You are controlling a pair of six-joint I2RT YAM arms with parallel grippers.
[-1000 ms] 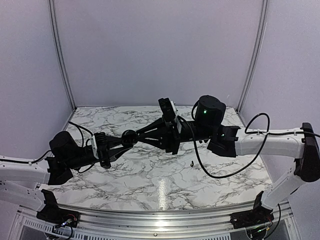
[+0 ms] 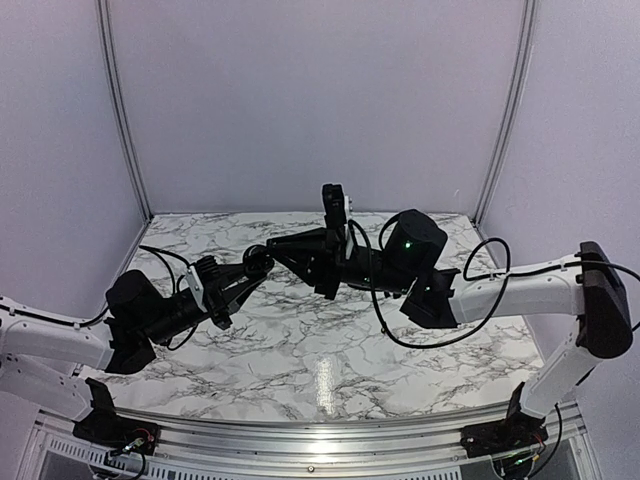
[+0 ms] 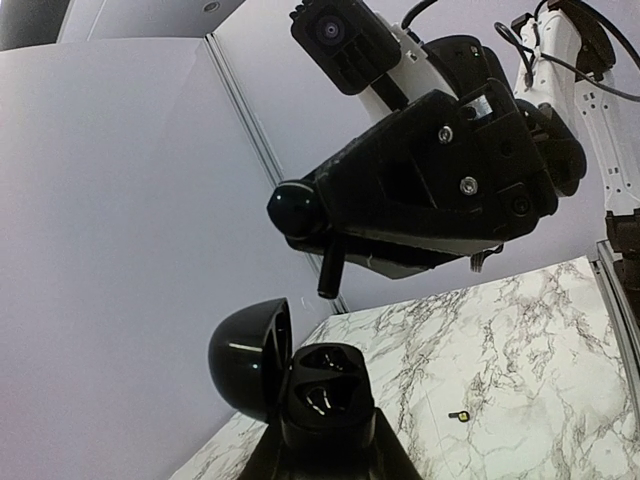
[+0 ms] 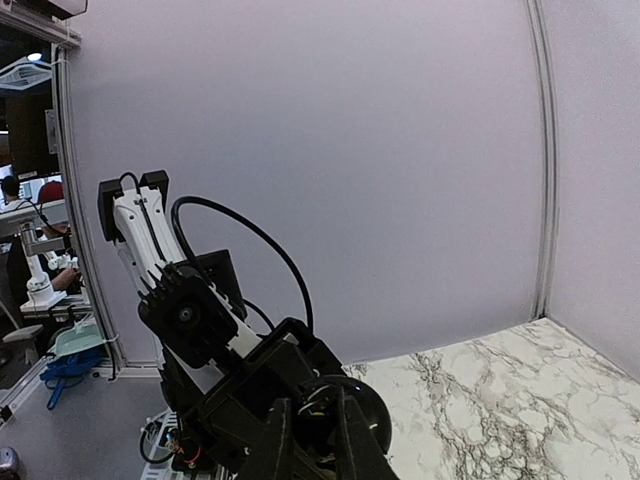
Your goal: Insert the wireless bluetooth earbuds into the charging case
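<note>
The black charging case has its lid raised, and two glossy hollows show inside. My left gripper is shut on this case. Over it in the left wrist view is a black earbud, its stem pointing down, apart from the case; my right gripper is shut on it. From above, the right fingertips come right up to the case. The right wrist view shows the dark case behind the right fingers; the earbud is hard to make out there.
A small dark piece with a yellowish mark, perhaps the other earbud, lies on the marbled table. The right arm's cable loops over the table. Most of the front tabletop is bare.
The right gripper has shifted slightly left and upward in the top view, overlapping the case more. My left gripper has tilted, its fingers angling up toward the back. Both grippers keep their hold.
</note>
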